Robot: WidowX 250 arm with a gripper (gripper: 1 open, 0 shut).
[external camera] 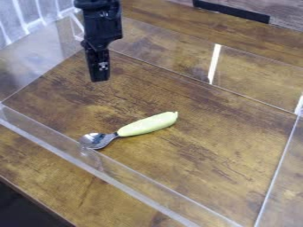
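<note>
My black gripper (99,71) hangs at the upper left of the camera view, above the wooden surface, shut with nothing visible between its fingers. Down and to the right of it, a pale green elongated object (148,124), like a corn cob or squash, lies on the wood. A metal spoon (96,140) lies at its lower-left end, touching it or nearly so.
Clear plastic walls (214,64) enclose the wooden work area (213,151). The wood right of the green object and behind it is bare. A dark slot sits in the far edge at the top right.
</note>
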